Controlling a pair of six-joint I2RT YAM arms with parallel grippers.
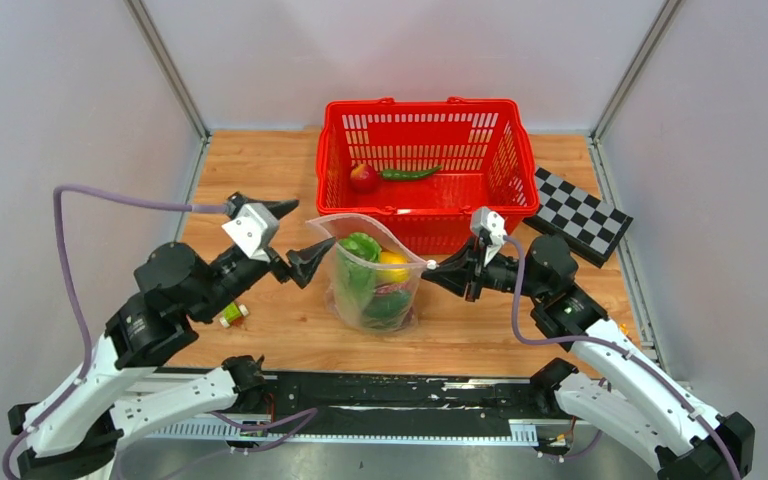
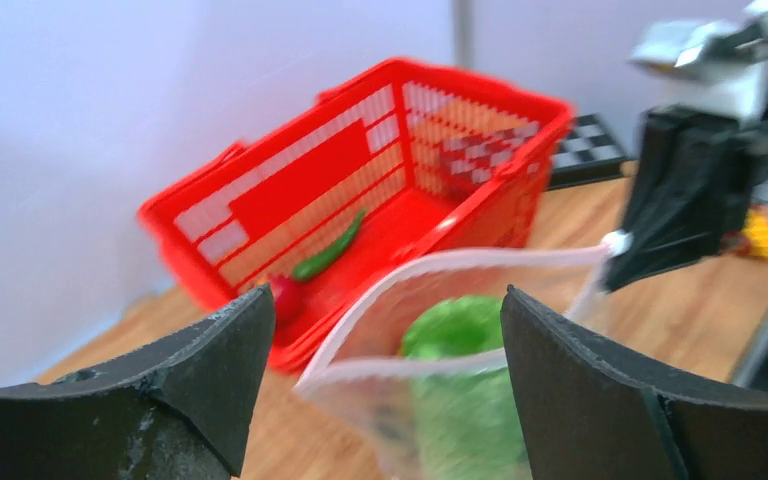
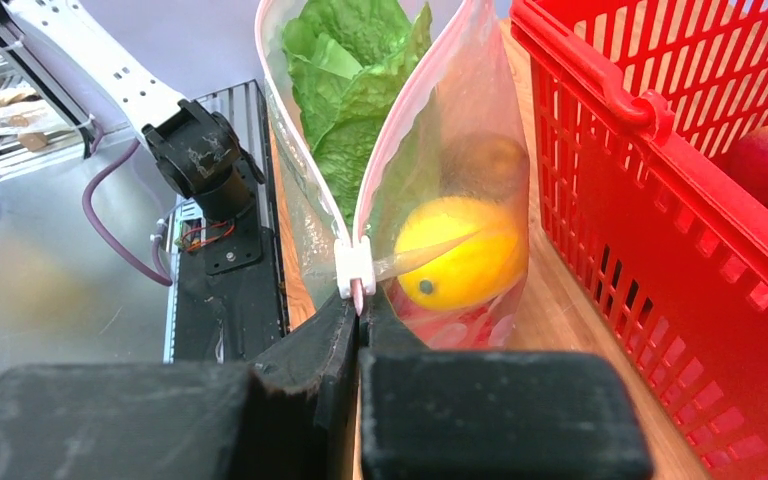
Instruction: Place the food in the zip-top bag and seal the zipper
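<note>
A clear zip top bag (image 1: 372, 285) stands on the table with its mouth open. Inside it are green lettuce (image 3: 355, 100), a yellow fruit (image 3: 460, 255) and other food low down. My right gripper is shut on the bag's edge, just below the white zipper slider (image 3: 354, 265). To the left of the bag, my left gripper (image 1: 303, 237) stands wide open and empty; in its own view the bag's rim (image 2: 410, 368) shows beyond and between the fingers. A red fruit (image 1: 363, 178) and a green pepper (image 1: 410, 173) lie in the red basket (image 1: 425, 212).
Behind the bag the red basket stands close to it. A checkered board (image 1: 582, 215) lies at the right back. A small green-and-white item (image 1: 232, 314) rests on the table under the left arm. The front middle of the table is clear.
</note>
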